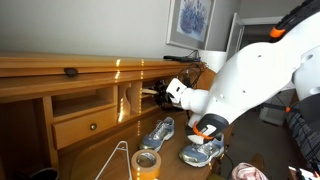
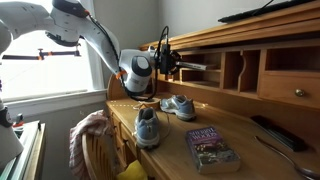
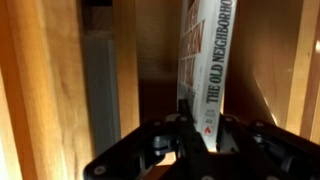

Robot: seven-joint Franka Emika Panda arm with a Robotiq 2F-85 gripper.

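Observation:
A book (image 3: pixel 214 60) with a white spine reading "THE OLD NEIGHBORHOOD" is pinched at its lower end by my gripper. The spine runs up the wrist view, leaning slightly to the right. Wooden partitions of the shelf compartment (image 3: pixel 127 70) stand on both sides of it. From the side, the gripper (image 2: pixel 166 62) is level with the desk's upper cubbies, and the book shows only as a thin pale strip. The book's far end is out of sight.
Two grey shoes, one shoe (image 1: pixel 157 133) and another shoe (image 1: pixel 202 151), sit on the desk below the arm. A yellow tape roll (image 1: pixel 145 164) is near the front edge. Another book (image 2: pixel 212 150) lies flat, with a black case (image 2: pixel 278 131) behind it.

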